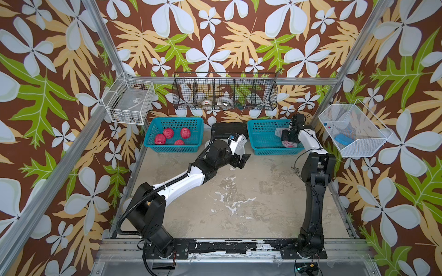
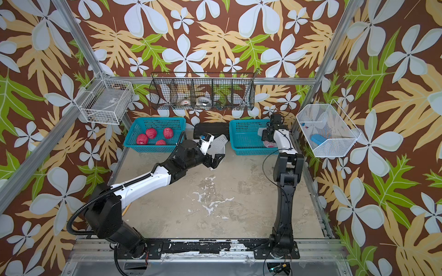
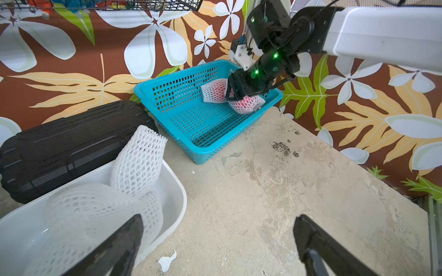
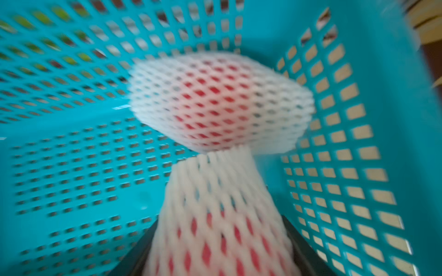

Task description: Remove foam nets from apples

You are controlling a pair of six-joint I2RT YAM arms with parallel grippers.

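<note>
In the right wrist view, a netted apple (image 4: 221,230) stands between the fingers of my right gripper, which is shut on it over the right blue basket (image 4: 119,202). A second netted apple (image 4: 216,101) lies behind it in that basket. The left blue basket (image 1: 147,135) contains several bare red apples (image 1: 168,133). My left gripper stands open, its fingers wide apart and empty, above the bare table. Beside it is a white bin (image 3: 177,202) with several empty foam nets (image 3: 138,161).
A black case (image 3: 73,147) lies behind the white bin. Wire racks (image 1: 225,94) and a white mesh basket (image 1: 352,131) hang at the back and right. The middle and front of the table (image 1: 257,202) are free.
</note>
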